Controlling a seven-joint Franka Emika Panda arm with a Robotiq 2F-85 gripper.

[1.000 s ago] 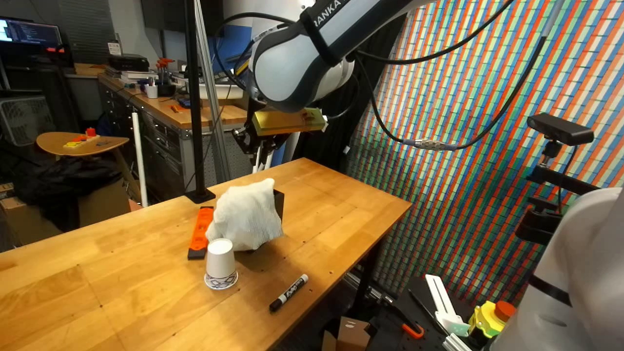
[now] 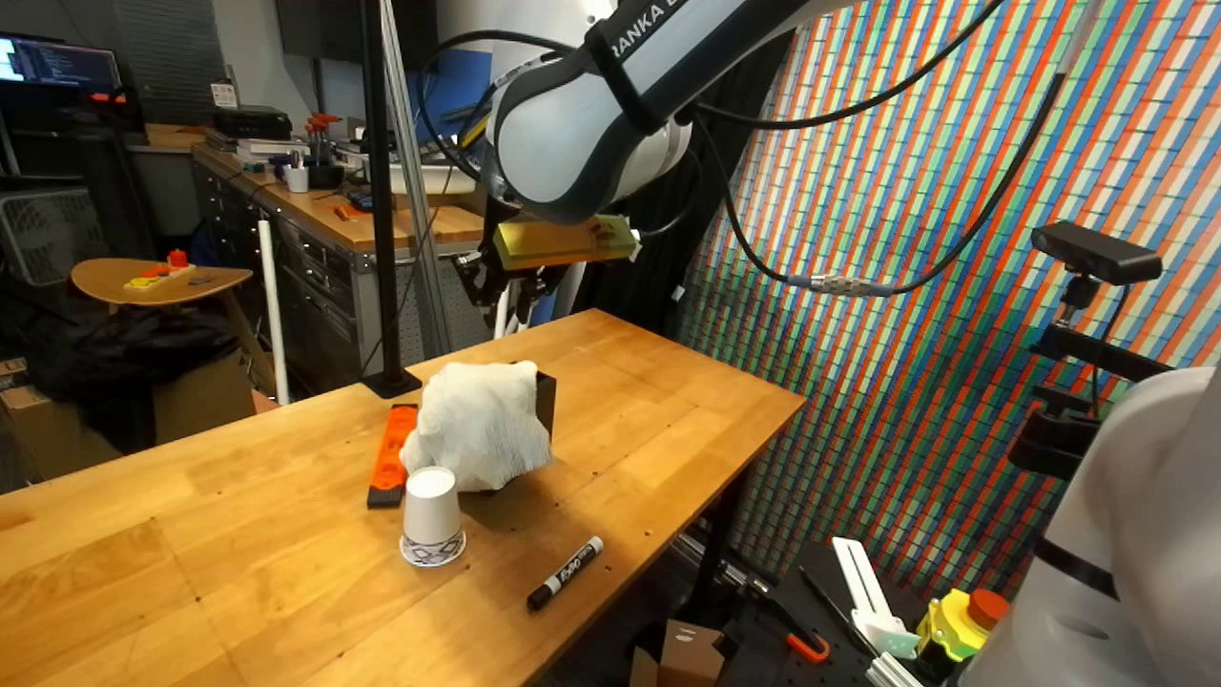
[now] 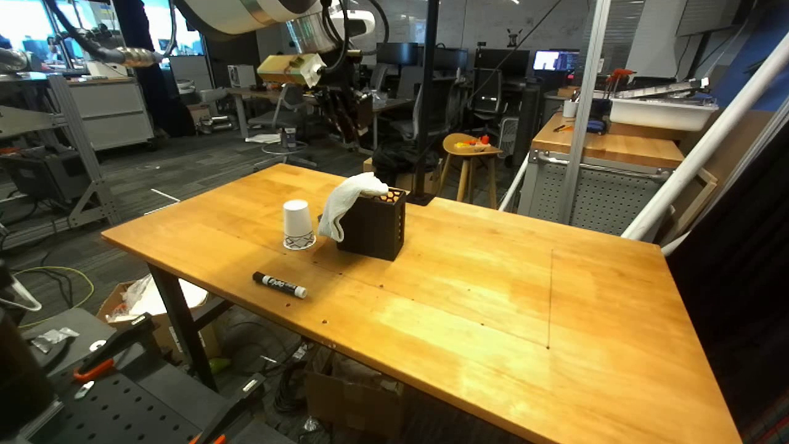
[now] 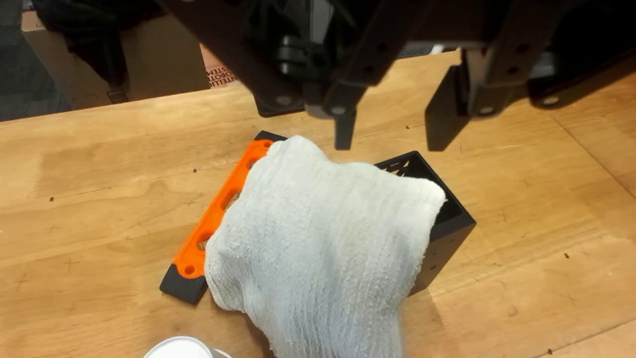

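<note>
A white cloth (image 4: 334, 238) lies draped over one side of a black open-topped box (image 3: 373, 226) and hangs down its face. Part of the box's opening shows past the cloth in the wrist view. My gripper is above the far side of the box, its two fingers apart and nothing between them. The cloth is not touched by either fingertip. From the side, the gripper (image 3: 355, 137) hangs clear above the table, with a visible gap over the cloth.
An orange level (image 2: 394, 452) lies beside the box. Close to the cloth stands a white paper cup (image 2: 431, 515), upside down. A black marker (image 2: 566, 572) lies near the table's edge. A black post (image 3: 423, 111) rises behind the box. Much of the wooden table (image 3: 518, 296) is bare.
The cloth's upper corner has sunk a little and its top lies flatter on the box. The arm has hardly moved.
</note>
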